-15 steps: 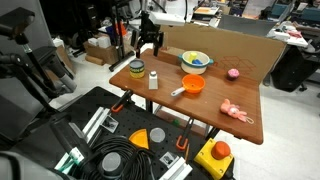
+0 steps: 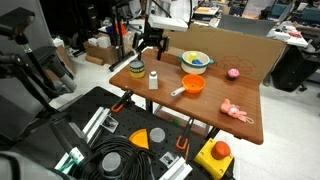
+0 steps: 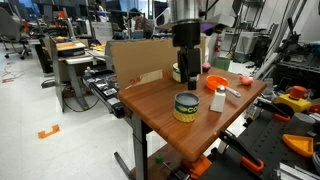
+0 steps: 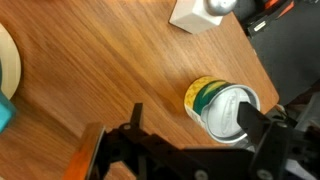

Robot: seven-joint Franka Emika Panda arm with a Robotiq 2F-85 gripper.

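Observation:
Near the left corner of the wooden table stands an upright can [image 3: 186, 112] with a yellow-green label and a pale top. Beside it is a small white bottle [image 2: 153, 82] with a grey cap. My gripper [image 3: 189, 77] is open above the table, with its fingers pointing down. Seen from the wrist, the can [image 4: 198, 97] lies toward the right finger, which overlaps part of it in the picture. The space between the fingers holds nothing. The white bottle [image 4: 196, 15] appears at the top edge of that view.
An orange bowl [image 2: 194, 83], a white utensil [image 2: 178, 92], a pot with yellow and blue contents [image 2: 196, 63], a dark red round item [image 2: 233, 73] and a pink toy [image 2: 236, 110] share the table. Bare wood [image 4: 120, 60] shows left of the can in the wrist view.
In exterior view 1, the gripper has shifted slightly down and to the right. The can, the bottle and the other table items look unmoved.

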